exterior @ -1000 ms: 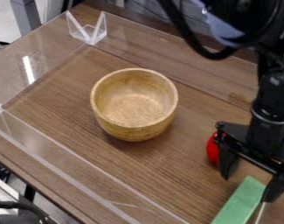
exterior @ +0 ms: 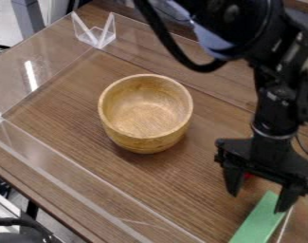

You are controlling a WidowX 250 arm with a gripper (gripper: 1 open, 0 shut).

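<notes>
My gripper (exterior: pixel 258 180) is at the right of the view, low over the table, its black fingers apart. Beneath it a red object (exterior: pixel 248 175) shows only in a small part, mostly hidden by the fingers; whether it lies between them I cannot tell. A green strip (exterior: pixel 258 224) lies on the table at the lower right, just below the gripper.
A round wooden bowl (exterior: pixel 143 109) stands left of the gripper. A clear plastic piece (exterior: pixel 96 28) is at the top left. The wooden table (exterior: pixel 81 171) is clear on the left; its edge runs along the left side.
The gripper and arm have shifted left, now covering more of the red object. The bowl and green strip are where they were.
</notes>
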